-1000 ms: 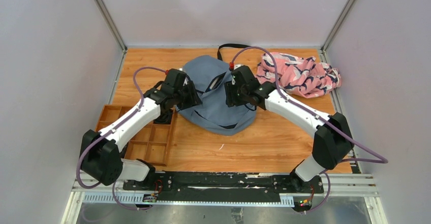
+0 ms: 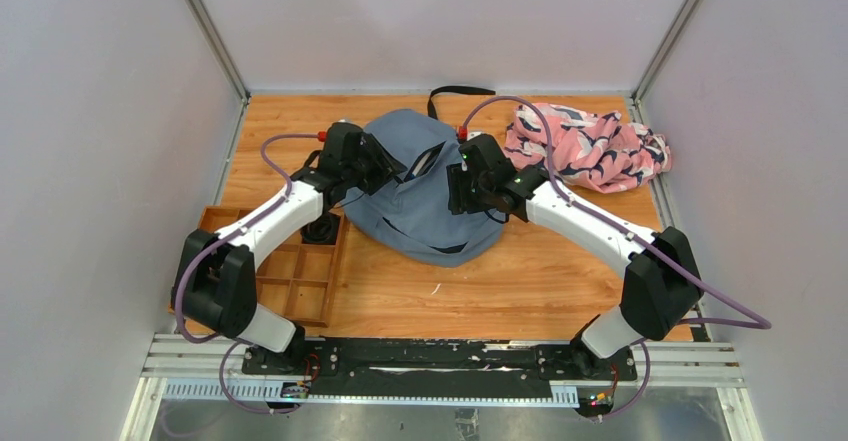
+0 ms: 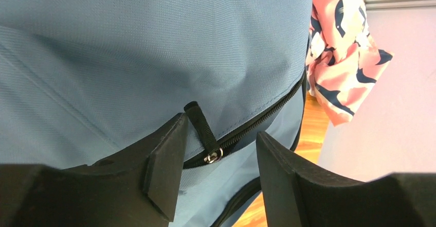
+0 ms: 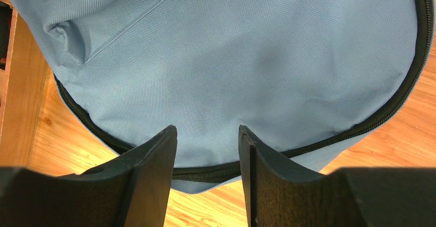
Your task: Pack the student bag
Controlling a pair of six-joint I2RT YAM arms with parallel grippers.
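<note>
A blue-grey bag [image 2: 420, 226] lies flat on the wooden table, its upper pocket gaping a little. In the left wrist view a black zipper pull [image 3: 203, 126] with a metal ring stands up between the fingers of my left gripper, which are apart and touch nothing that I can make out. My right gripper is open over the bag's lower half, with the dark curved zipper [image 4: 329, 144] running along the bag's edge and nothing held.
On the left stands a wooden compartment tray [image 2: 325, 296] with a black coiled item [image 2: 320, 228] in it. A pink patterned cloth [image 2: 590, 146] lies crumpled at the back right. The front middle of the table [image 2: 450, 301] is clear.
My left gripper has moved to the back and slightly right over the bag towards the pocket's zipper end. The right arm shifted slightly to the right. The bag looks unmoved.
</note>
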